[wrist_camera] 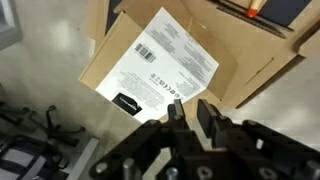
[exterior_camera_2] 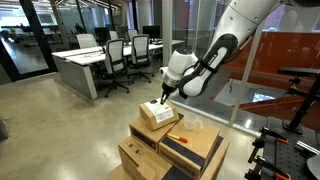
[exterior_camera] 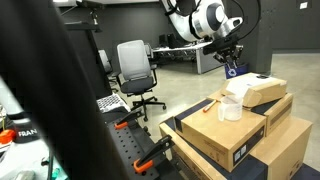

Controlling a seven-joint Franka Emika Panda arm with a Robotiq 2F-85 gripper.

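My gripper stands open at the lower middle of the wrist view. Nothing shows between its two fingertips. Beyond them is a cardboard box carrying a large white label point(wrist_camera: 158, 62) with print and a barcode. An orange-handled tool point(wrist_camera: 256, 8) is partly visible at the top edge of that view. From exterior view 1, a whitish translucent container point(exterior_camera: 231, 107) rests on a cardboard box point(exterior_camera: 222, 128), with an orange tool point(exterior_camera: 209, 105) to its left. The gripper is plainly visible in the exterior views.
A smaller box point(exterior_camera_2: 157, 113) sits behind the container's box. Larger cartons point(exterior_camera: 285, 145) stand at the right. My arm point(exterior_camera_2: 184, 72) reaches above the boxes. Office chairs point(exterior_camera: 138, 70) are farther back, and a dark post point(exterior_camera: 70, 90) blocks much of exterior view 1.
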